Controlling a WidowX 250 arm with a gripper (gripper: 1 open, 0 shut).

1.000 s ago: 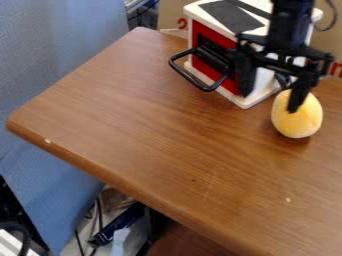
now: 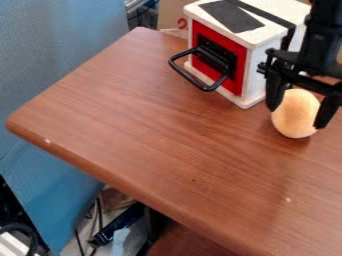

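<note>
A pale yellow, round plush-looking object (image 2: 295, 118) rests on the wooden table at the right. My black gripper (image 2: 305, 90) hangs over it, its fingers reaching down on either side of its upper part and apparently apart; whether they touch it I cannot tell.
A white toy box with a red front (image 2: 213, 62) and black handle stands at the back, just left of the gripper. The left and front of the table (image 2: 134, 120) are bare. The table's left edge drops to a blue surface and cables.
My gripper has moved right from in front of the toy box and come down over the yellow object, which lies in about the same place.
</note>
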